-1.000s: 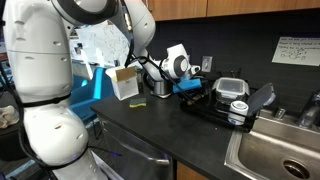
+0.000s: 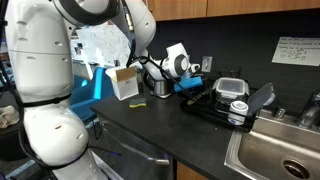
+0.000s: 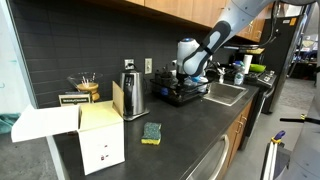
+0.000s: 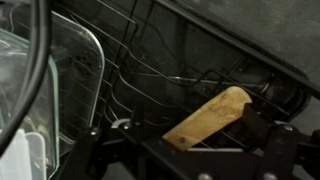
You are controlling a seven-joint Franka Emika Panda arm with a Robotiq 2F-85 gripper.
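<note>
My gripper is open above the black dish rack [image 4: 150, 38]. A wooden utensil's flat, rounded end [image 4: 212, 115] lies in the rack, in the gap between the spread fingers as the wrist view sees it. Whether the fingers touch the wood cannot be made out. Seen from exterior view 1, the gripper [image 2: 193, 98] points down into the left part of the rack [image 2: 214, 108]. Exterior view 2 has the arm [image 3: 187, 58] at the far end of the counter, its fingertips too small to judge.
Clear containers [image 4: 85, 75] stand left of the gripper. A translucent tub [image 2: 232, 87], white cup [image 2: 238, 111] and plates [image 2: 262, 97] fill the rack's right side, beside the sink [image 2: 270, 150]. A sponge [image 3: 151, 132] lies near a metal canister [image 3: 132, 97]. The front counter is clear.
</note>
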